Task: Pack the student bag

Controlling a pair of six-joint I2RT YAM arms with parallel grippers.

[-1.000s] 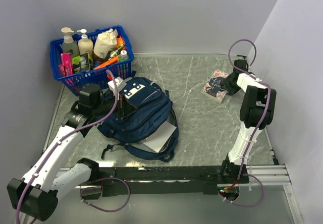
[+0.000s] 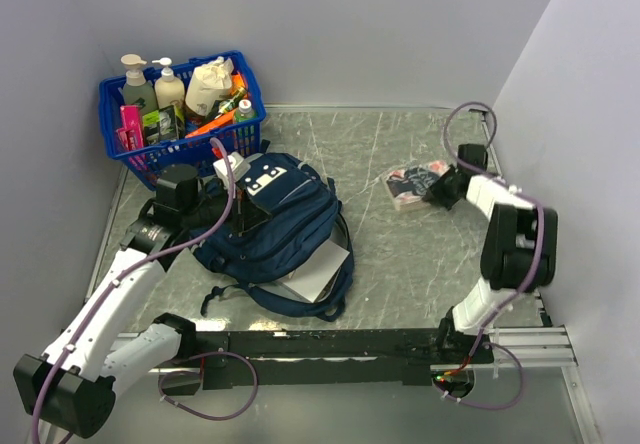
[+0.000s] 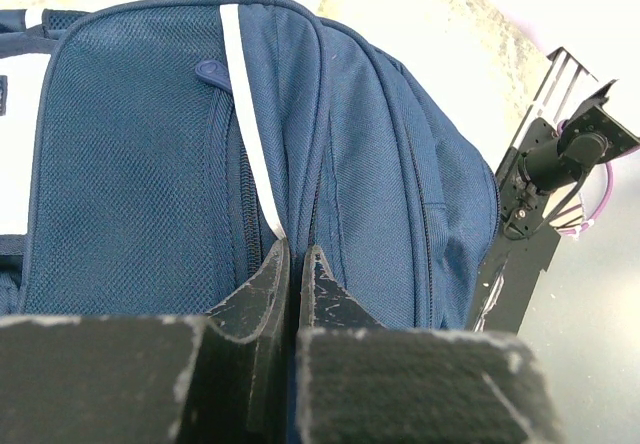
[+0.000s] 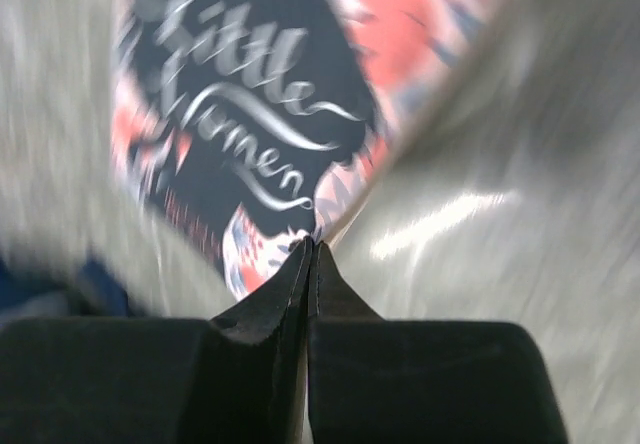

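The Little Women book (image 2: 408, 184) lies on the grey marbled surface at the right, dark title patch up. My right gripper (image 2: 445, 190) is beside its right end. In the blurred right wrist view, the fingertips of my right gripper meet with nothing between them, just at the edge of the book (image 4: 270, 94), which is outside them. The blue backpack (image 2: 290, 224) lies left of centre, its mouth showing a pale flat item (image 2: 318, 272). My left gripper is shut on a fold of the backpack's fabric (image 3: 310, 154).
A blue basket (image 2: 262, 114) full of bottles, packets and boxes stands at the back left. Between the backpack and the book the grey surface (image 2: 390, 264) is bare. A wall (image 2: 590, 144) rises close behind the right arm.
The right arm has moved left and forward; the book has shifted left and turned. My right gripper has closed at the edge of the Little Women book without getting hold of it. The left arm has stayed put.
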